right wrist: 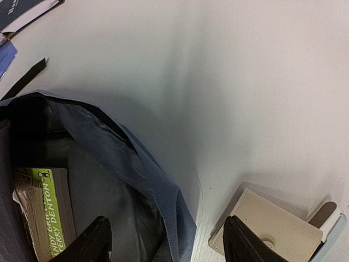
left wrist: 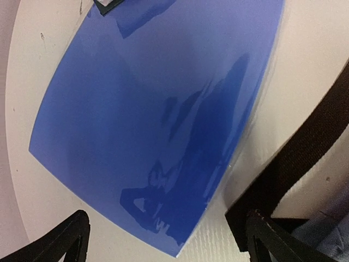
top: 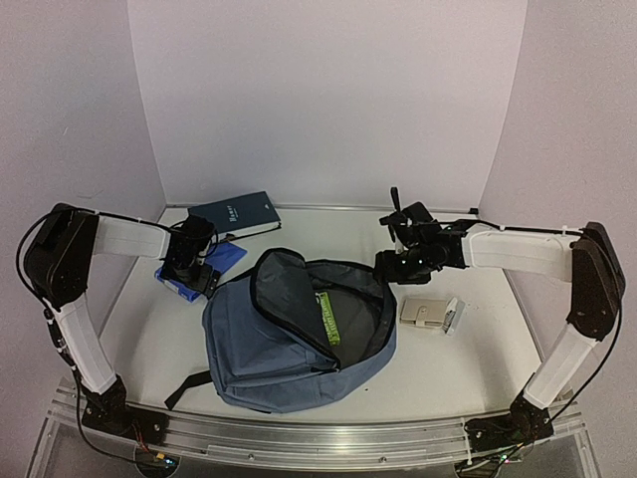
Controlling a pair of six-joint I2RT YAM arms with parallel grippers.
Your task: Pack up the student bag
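Observation:
A blue-grey backpack lies in the middle of the table, its main pocket unzipped. Inside rests a book with a green spine. The blue folder lies flat at the back left, partly under my left gripper. That gripper's fingers are spread wide above the folder's near edge, nothing between them. My right gripper hovers over the bag's right rim, also open and empty. To its right lies a beige wallet. Behind the folder is a dark hardcover book.
Beside the wallet sits a small pale item with rounded ends. A black strap trails left from the bag. Free table shows behind the bag and at the front left and right.

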